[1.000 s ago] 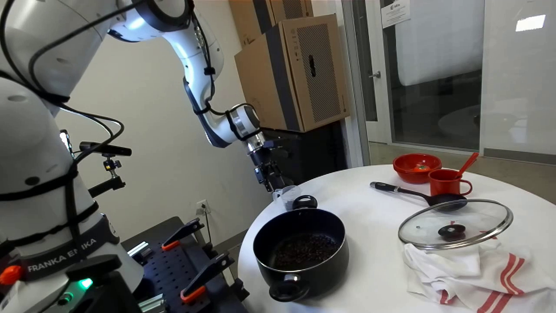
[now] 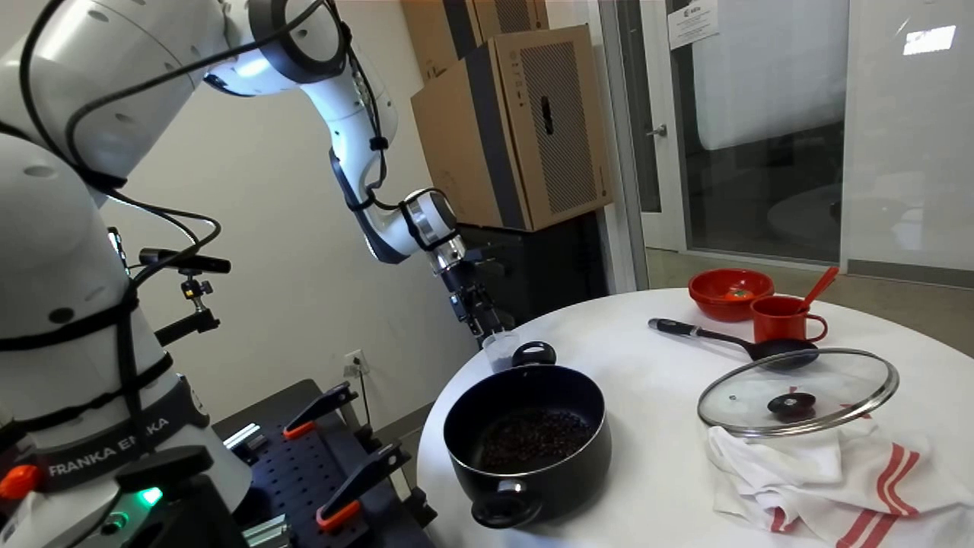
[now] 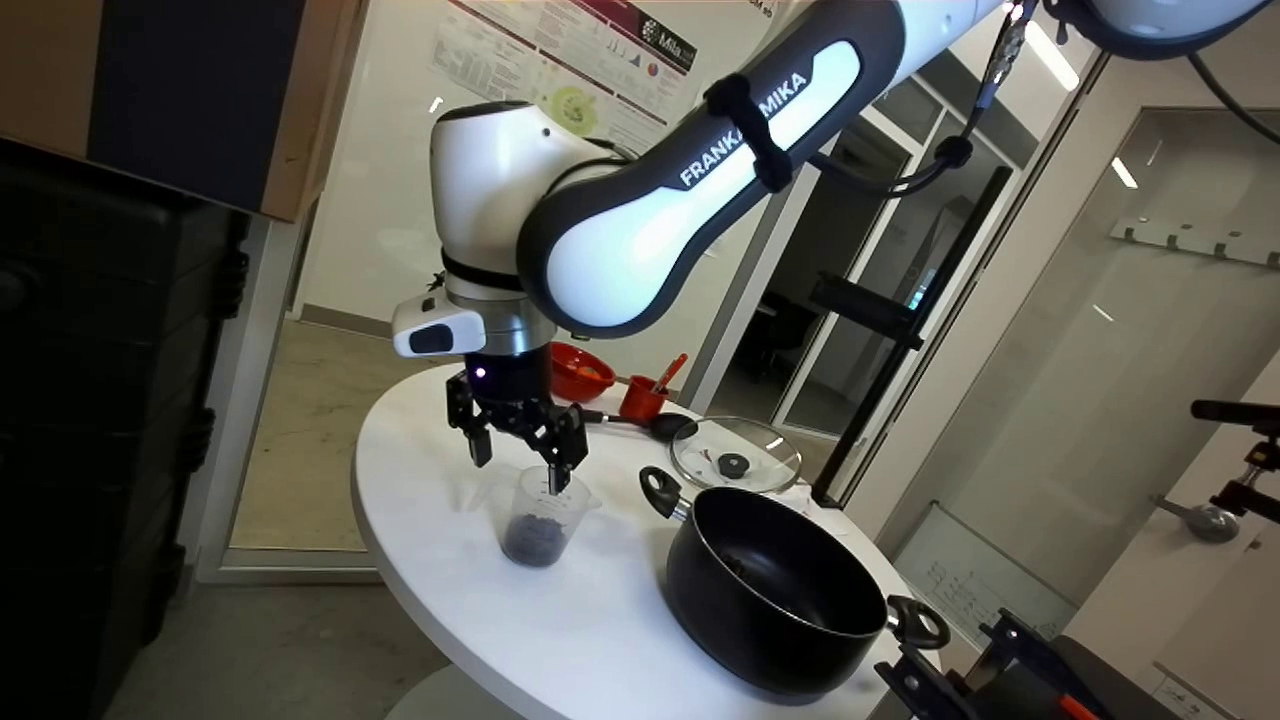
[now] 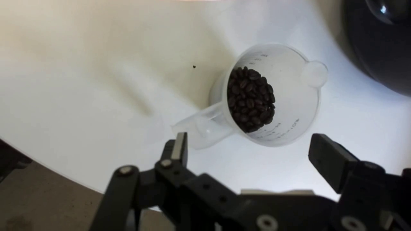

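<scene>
A clear measuring cup (image 4: 294, 100) with dark beans (image 4: 250, 100) inside appears to stand upright on the white table. Its handle (image 4: 208, 129) points toward the lower left in the wrist view. My gripper is open, its fingers (image 4: 179, 148) spread wide with nothing gripped between them. In exterior view 2 the gripper (image 3: 518, 466) is just above the cup (image 3: 546, 522), and one finger overlaps the cup's rim; whether they touch I cannot tell. The black pot (image 2: 584, 466) stands close by, uncovered, with dark beans (image 2: 534, 438) on its bottom.
A glass lid (image 2: 744, 402) rests over a striped towel (image 2: 803, 498). A black spoon (image 2: 698, 330), a red mug (image 2: 776, 321) and a red bowl (image 2: 712, 297) sit farther back. The cup is near the table's edge (image 3: 414, 606); the pot's handle (image 2: 534, 355) is beside it.
In exterior view 1 the cup has shifted slightly down and left, and its handle no longer shows at its left. My gripper and arm have moved a little.
</scene>
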